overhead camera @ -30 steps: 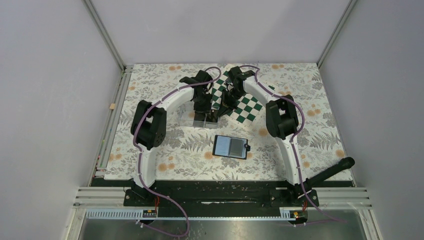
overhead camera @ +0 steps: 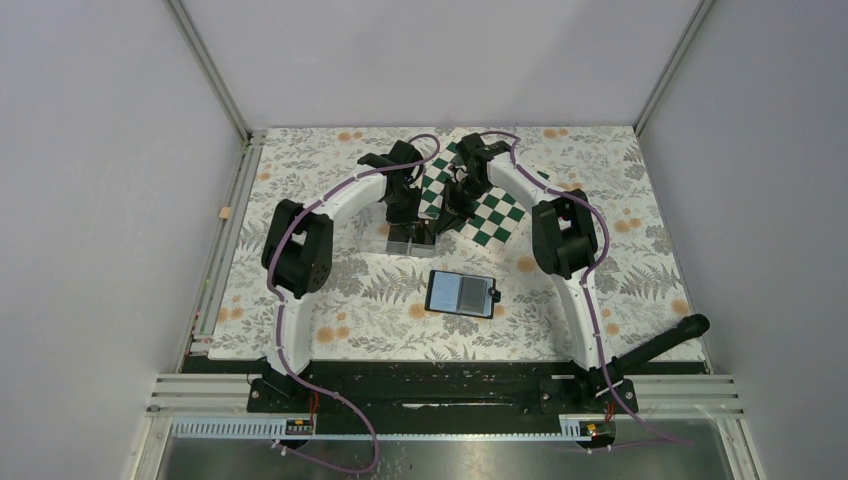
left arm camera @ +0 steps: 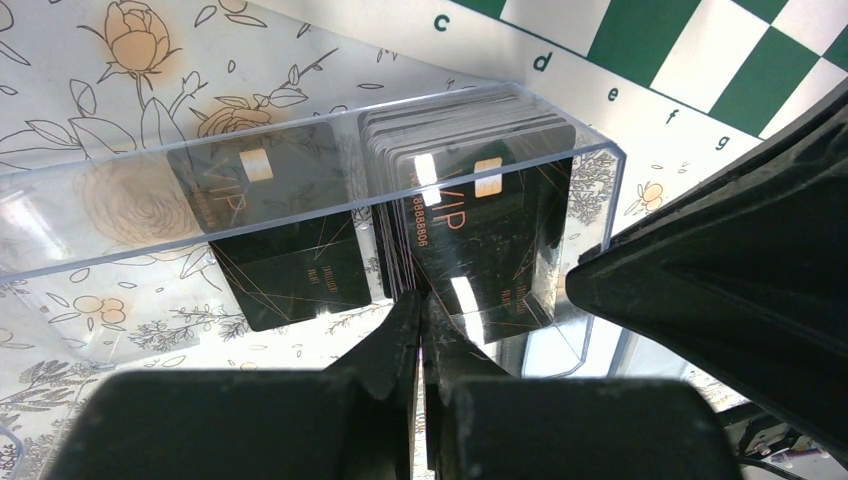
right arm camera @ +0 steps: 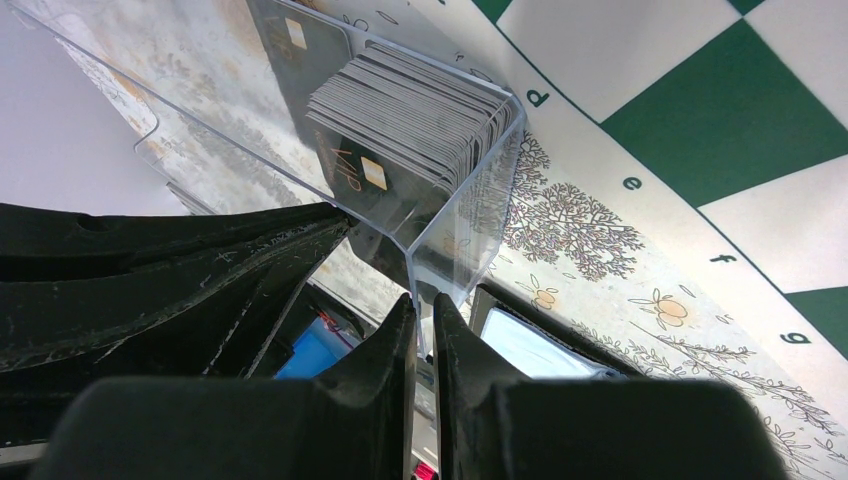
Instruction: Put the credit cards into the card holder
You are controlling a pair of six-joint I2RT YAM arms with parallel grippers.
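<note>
A clear plastic card holder (left arm camera: pixel 600 180) lies on the table, holding a thick stack of black VIP cards (left arm camera: pixel 485 230) at one end and another black card (left arm camera: pixel 280 270) lying further along it. My left gripper is shut at the front of the holder by the stack's lower edge, no card visible between its fingers. My right gripper is shut on the holder's corner at the end by the stack, pinching the clear wall.
A green-and-white checkered board (overhead camera: pixel 495 220) lies behind and right of the holder. A dark-framed tablet-like object (overhead camera: pixel 460 294) lies in front. The table's left and right margins are clear apart from my arms and a black rod-like object at the front right corner.
My left gripper just closed at the stack of black VIP cards without catching any of them.
</note>
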